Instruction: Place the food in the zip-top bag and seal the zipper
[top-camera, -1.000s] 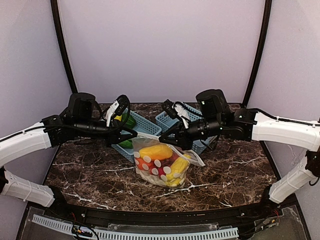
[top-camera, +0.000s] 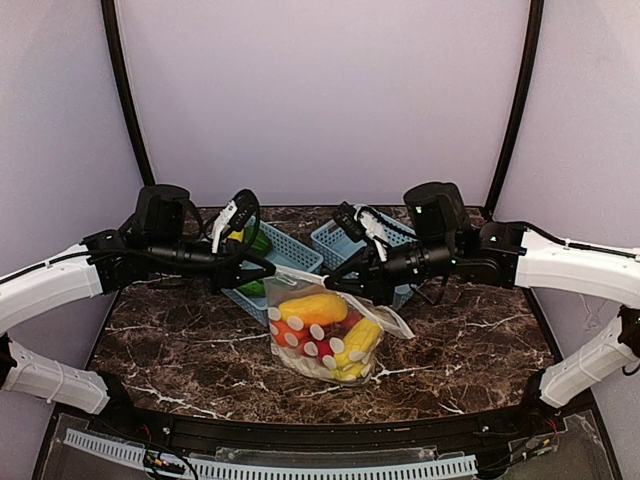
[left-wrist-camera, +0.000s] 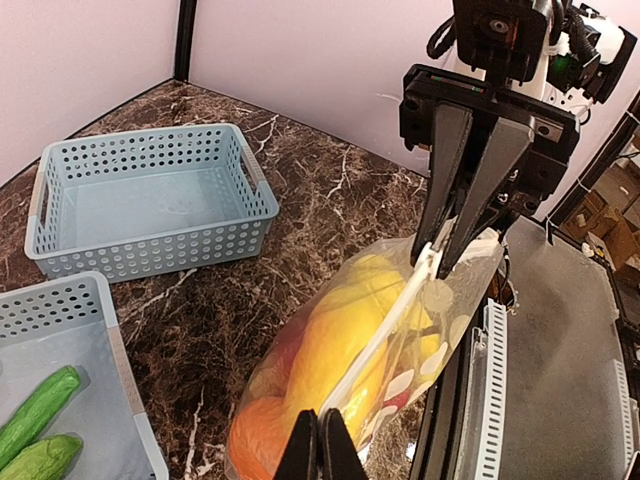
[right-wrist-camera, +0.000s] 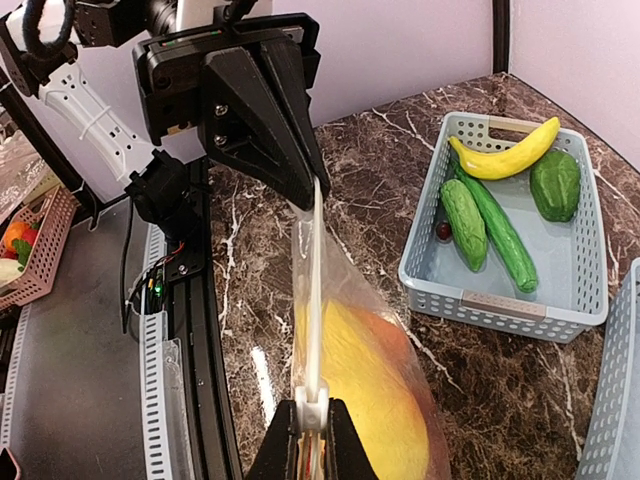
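Observation:
The zip top bag hangs upright between both grippers, holding yellow, orange and red food with a large yellow piece on top. My left gripper is shut on the bag's top edge at the left end. My right gripper is shut on the white zipper strip further right, where a white piece shows between its fingers in the right wrist view. The bag's right end sticks out beyond it as a loose flap.
A blue basket with banana, cucumbers and green pepper stands behind the bag; an empty blue basket stands beside it. Bare marble table shows either side of the bag, with its front edge just below.
My right gripper and arm have moved slightly to the right along the bag's top, away from my left gripper, which stays still. The bag has shifted a little with it.

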